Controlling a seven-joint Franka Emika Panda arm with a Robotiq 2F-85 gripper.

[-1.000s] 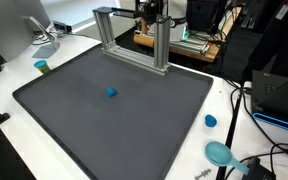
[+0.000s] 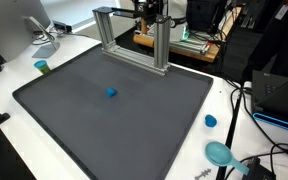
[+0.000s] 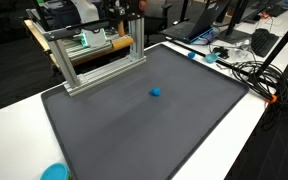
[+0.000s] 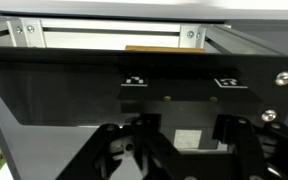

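Note:
A silver-framed rack (image 3: 106,72) with a black top part stands at the back of the grey board. In the wrist view, a wide black panel (image 4: 64,85) crosses the picture, with a raised black handle (image 4: 189,98) at its middle. My gripper is at this handle, its dark fingers one to each side and shut on it; the exact contact is lost in the dark. A small blue object (image 2: 111,92) lies on the grey board (image 2: 134,125), well away from the gripper.
Behind the panel, an orange-brown strip (image 4: 164,49) shows between silver rails. A green cup (image 2: 42,67) stands beyond the board's left edge. A teal ladle-like item (image 2: 221,155) and a blue disc (image 2: 210,121) lie on the right. Most of the board is clear.

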